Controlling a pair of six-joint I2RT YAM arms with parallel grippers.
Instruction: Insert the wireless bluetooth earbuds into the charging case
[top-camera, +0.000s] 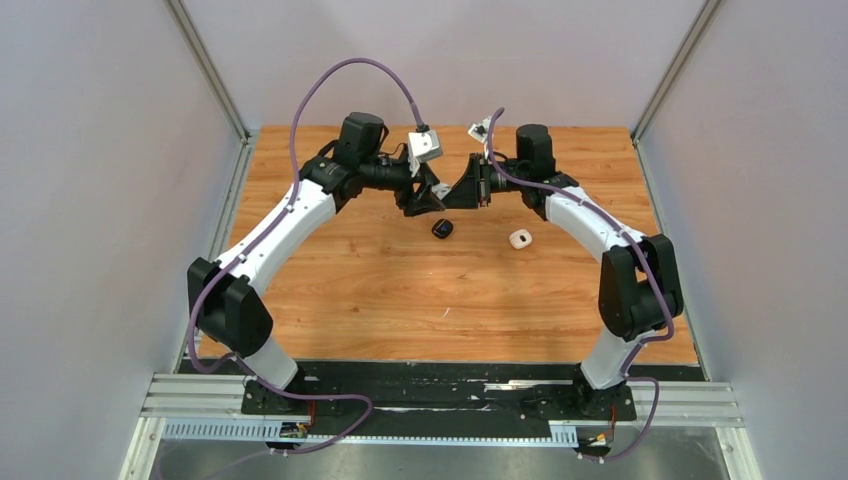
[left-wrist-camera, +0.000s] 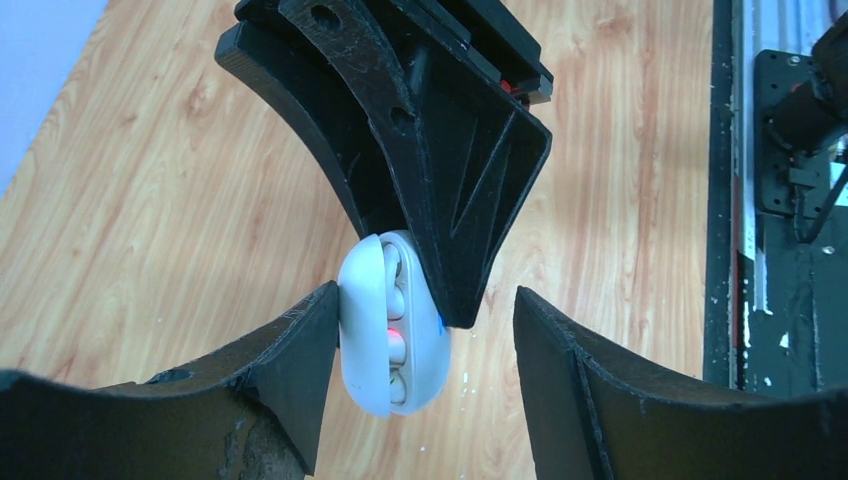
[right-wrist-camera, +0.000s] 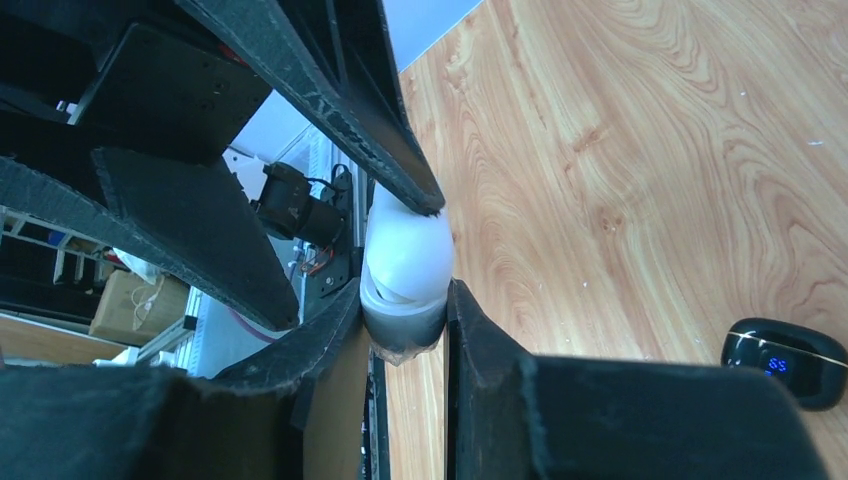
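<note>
A white charging case (left-wrist-camera: 365, 320) is held in my right gripper, which is shut on it above the table's middle. In the left wrist view its inner slots show, with small pale pieces and a red spot; I cannot tell whether these are earbuds. My left gripper is part open around the case, its left finger at the case's side, its right finger apart from it. In the right wrist view the left gripper's dark fingers reach over the case from above.
A small black case with a lit display (right-wrist-camera: 785, 362) lies on the table below the grippers. A white square item (top-camera: 520, 239) lies to its right. The front and sides of the wooden table (top-camera: 360, 310) are clear.
</note>
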